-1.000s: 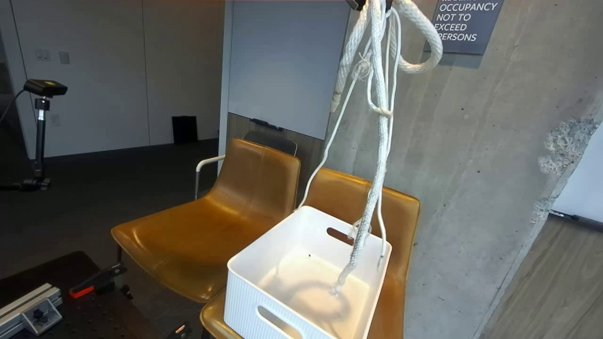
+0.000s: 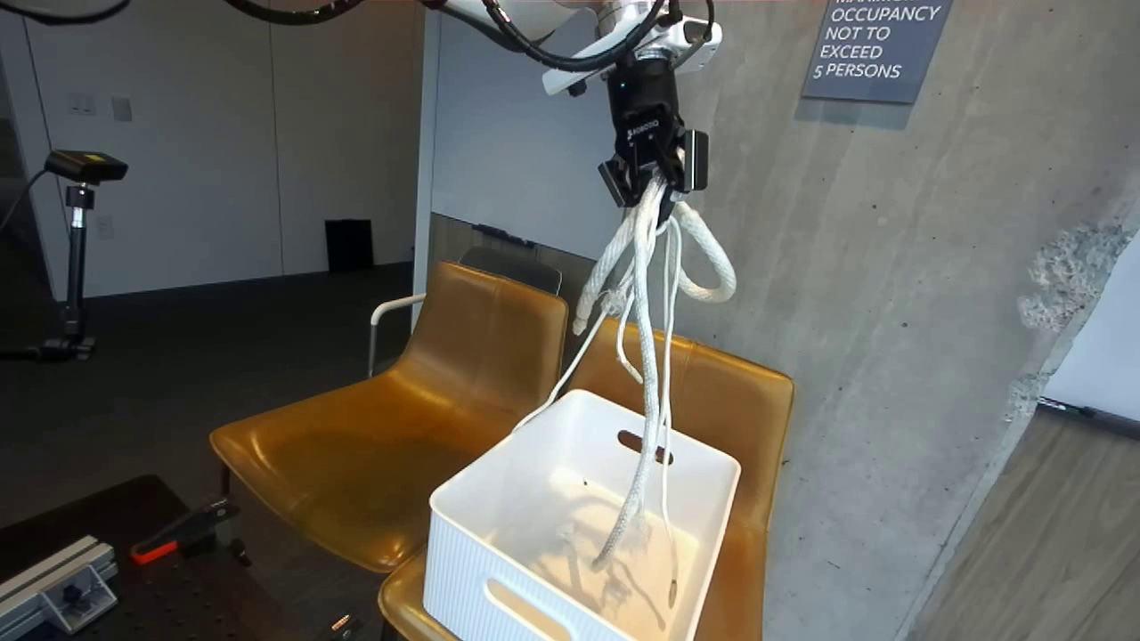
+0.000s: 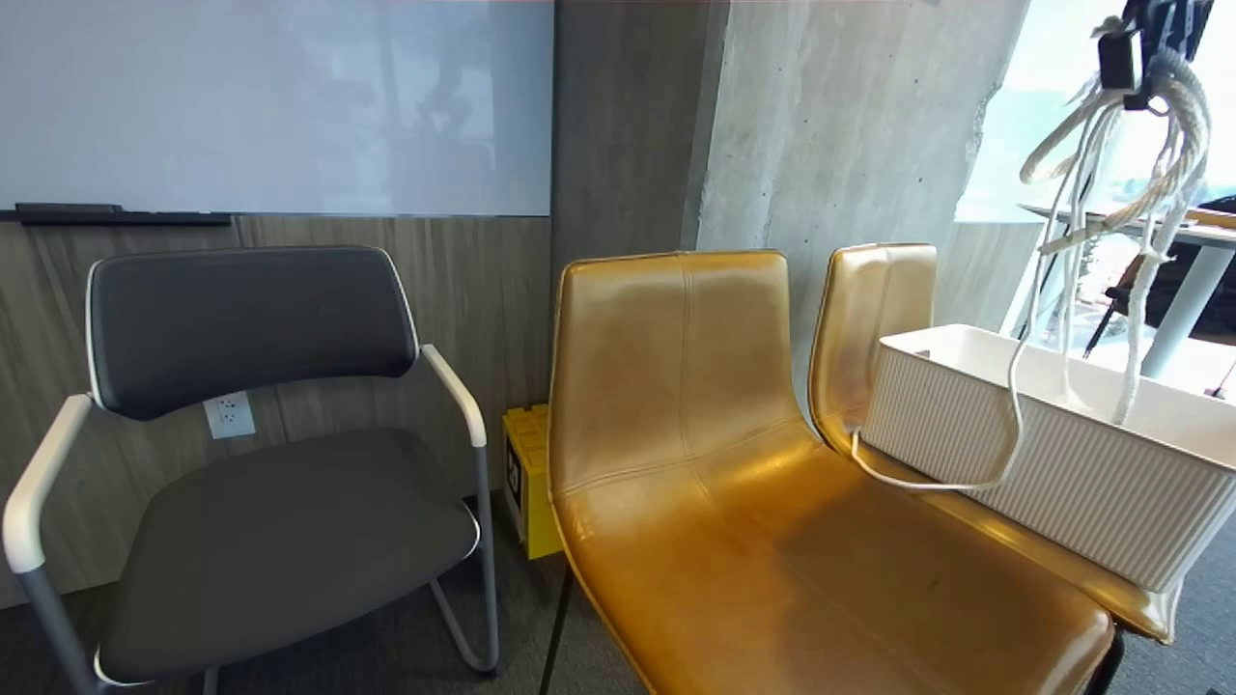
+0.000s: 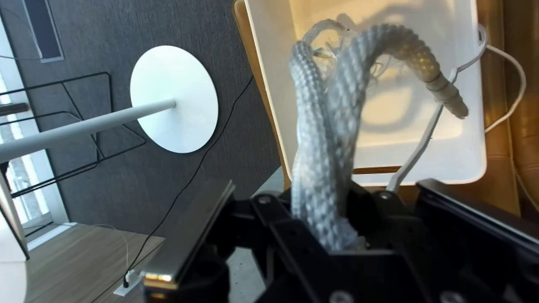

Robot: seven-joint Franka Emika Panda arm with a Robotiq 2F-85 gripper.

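High above a white bin [image 2: 502, 534], my gripper [image 2: 660, 176] is shut on a bundle of white ropes [image 2: 646, 278], some thick and some thin. Loops and ends hang below the fingers, and one thick end dangles down inside the bin. In the wrist view, a thick braided rope [image 4: 323, 166] rises from between the fingers and bends over the bin [image 4: 475, 146]. A thin cord [image 3: 1020, 394] drops outside the bin's ribbed wall [image 3: 1020, 486] and curls along its base in exterior view 2. Only hanging rope and shadows show inside the bin.
The bin rests on a tan chair [image 2: 775, 427] by the concrete wall [image 2: 887, 320]. Another tan chair [image 2: 353, 449] stands beside it. A dark workbench [image 2: 171, 588] with metal hardware is at the lower left. In exterior view 2 a grey chair [image 3: 278, 533] stands further left.
My gripper has come down and leftward in exterior view 1, carrying the ropes closer to the bin. The bin has stayed in place.
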